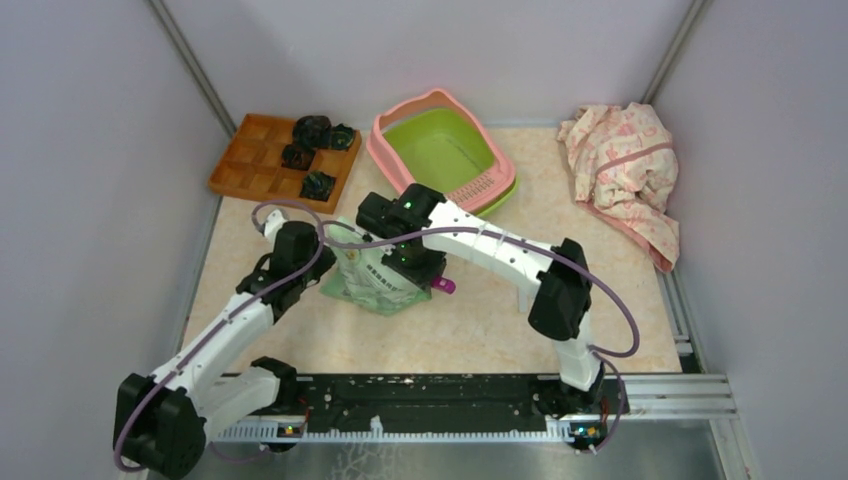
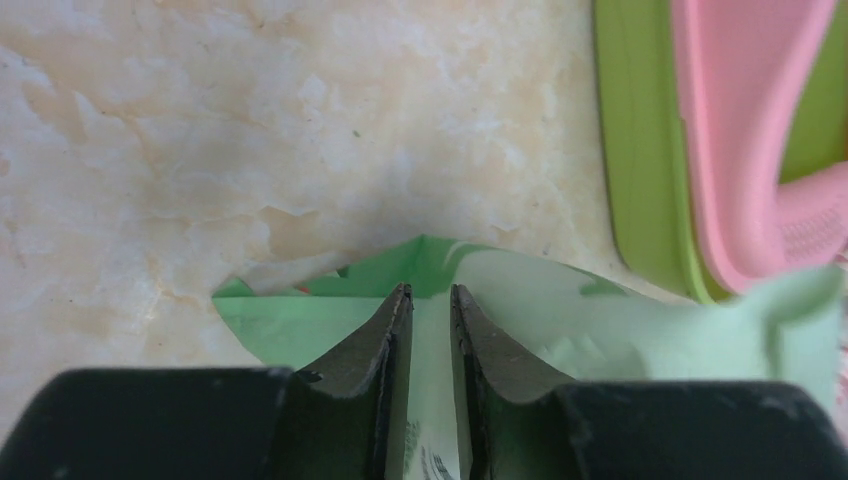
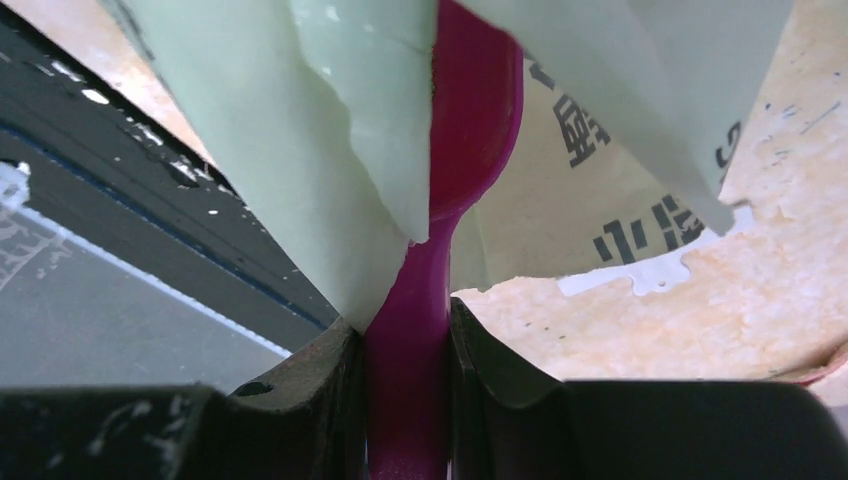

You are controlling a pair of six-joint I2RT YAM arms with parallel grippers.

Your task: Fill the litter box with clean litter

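Note:
The green litter bag (image 1: 365,285) stands mid-table, below the pink and green litter box (image 1: 440,155). My left gripper is at the bag's left side, shut on the pale green bag (image 2: 540,310). My right gripper is above the bag, shut on the magenta scoop handle (image 3: 410,400); the scoop's head (image 3: 470,110) is down in the bag's opening between its folds, partly hidden.
A wooden divided tray (image 1: 250,160) with several dark bundles is at the back left. A pink patterned cloth (image 1: 620,170) lies at the back right. The table right of the bag is mostly clear.

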